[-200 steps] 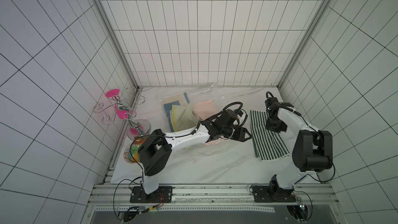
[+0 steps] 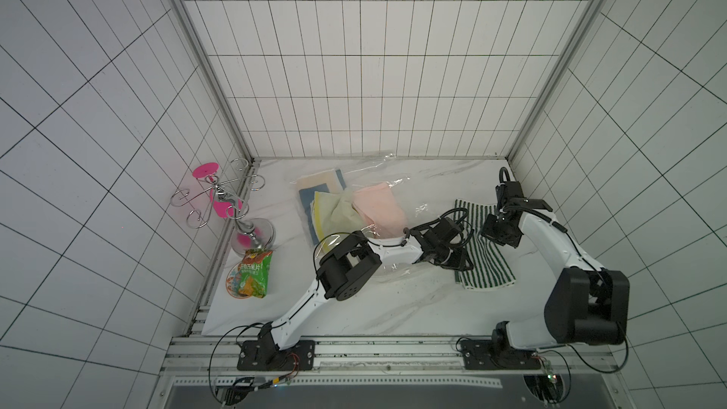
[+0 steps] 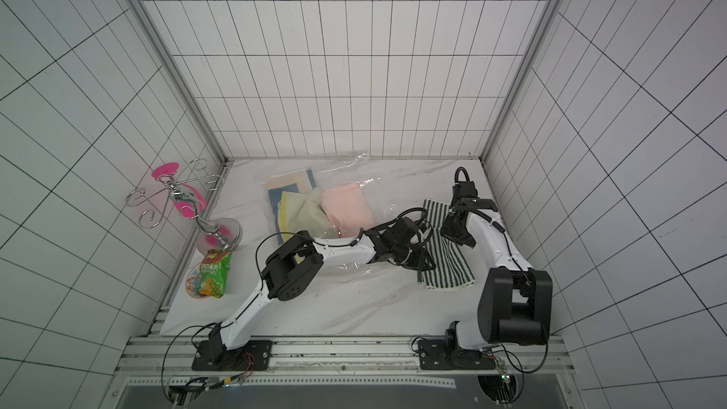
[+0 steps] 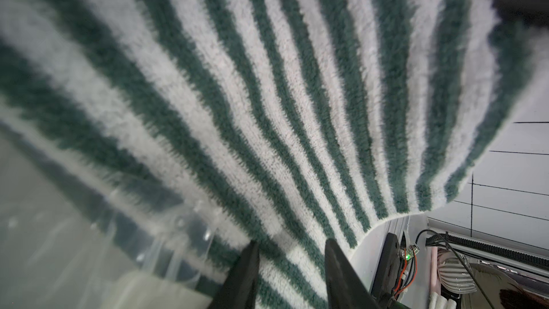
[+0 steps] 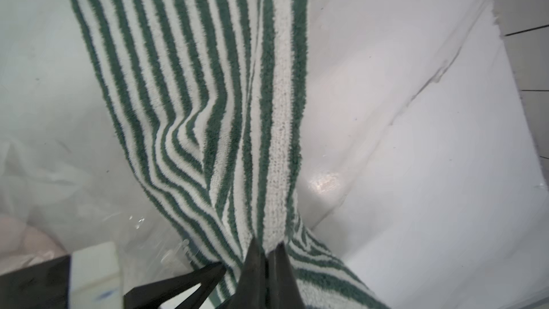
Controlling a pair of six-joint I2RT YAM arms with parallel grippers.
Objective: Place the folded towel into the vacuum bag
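Note:
A green-and-white striped towel (image 2: 484, 265) lies at the right of the table, its right part creased in a lengthwise fold in the right wrist view. My left gripper is low over the towel's left side, fingers apart, with towel visible between them. My right gripper is shut at that fold; whether cloth is pinched between its fingertips is unclear. The clear vacuum bag (image 3: 356, 166) lies in the middle, with pink (image 2: 378, 204), pale yellow and blue cloths in or under it.
A chrome stand with pink discs (image 2: 253, 231) and a green snack packet (image 2: 253, 276) stand at the left. Tiled walls enclose the table; bare table shows at the front middle.
My left gripper has moved right and down onto the towel. My right arm has shifted rightward, and the towel's near part has moved slightly left.

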